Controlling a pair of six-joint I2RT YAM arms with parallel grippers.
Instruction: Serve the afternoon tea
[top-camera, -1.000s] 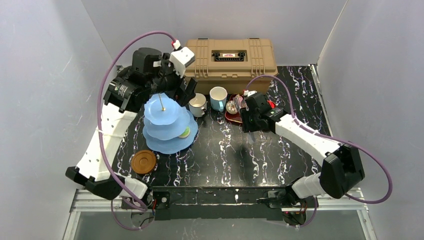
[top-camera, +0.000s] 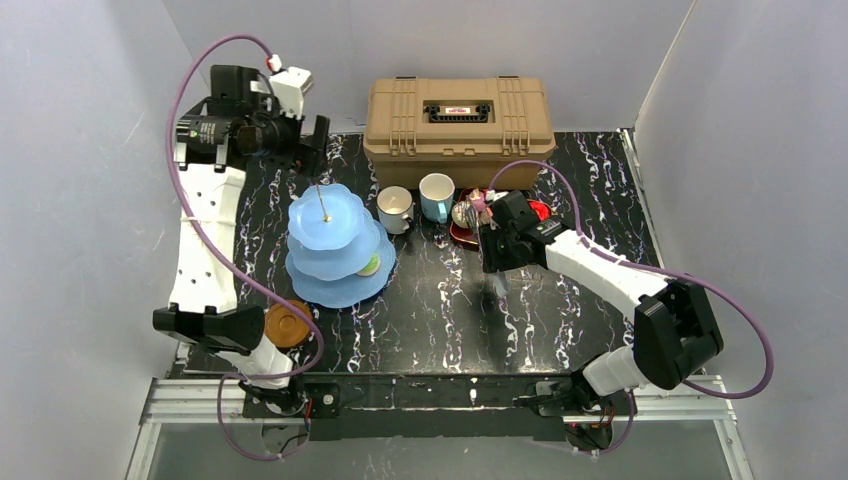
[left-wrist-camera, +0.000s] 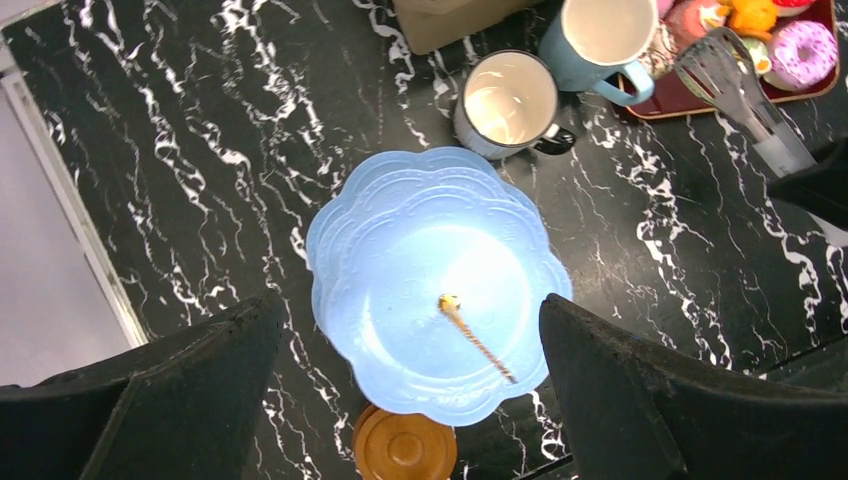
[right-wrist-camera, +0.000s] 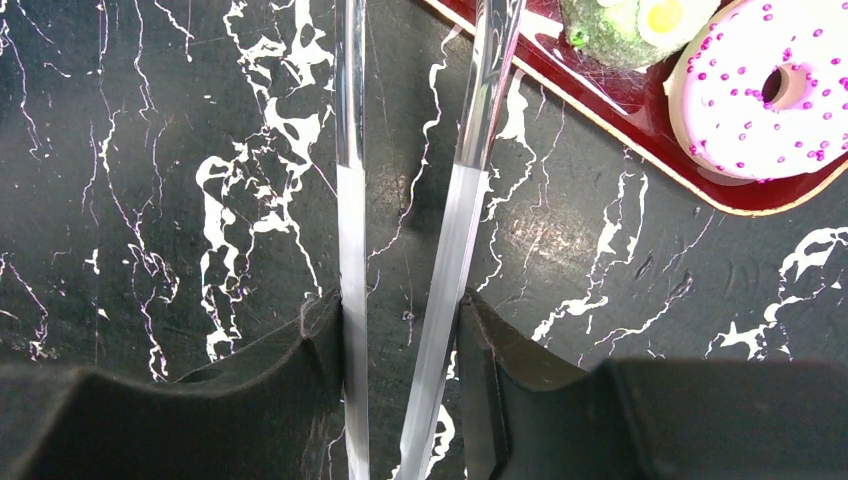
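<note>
A blue three-tiered stand (top-camera: 335, 225) with a thin gold handle is on the left of the dark marbled table. One green-and-white treat (top-camera: 370, 266) lies on its bottom tier. My left gripper (top-camera: 312, 152) is open and empty, behind and above the stand. In the right wrist view, my right gripper is shut on a pair of clear tongs (right-wrist-camera: 352, 240), whose two arms spread apart ahead of it. The red tray (right-wrist-camera: 650, 148) of treats lies beyond, with a pink-dotted donut (right-wrist-camera: 765, 90) and an egg-topped green treat (right-wrist-camera: 625, 30) inside. The tongs' tips are out of that view.
A white mug (top-camera: 395, 208) with a dark handle and a light-blue mug (top-camera: 437, 195) stand between stand and tray. Behind them sits a tan case (top-camera: 458, 150). A round brown disc (top-camera: 286, 325) lies at the front left. The table's front middle is clear.
The left arm has swung left and back, away from the mugs, its gripper still empty. My right gripper has shifted very slightly, keeping the tongs near the tray.
</note>
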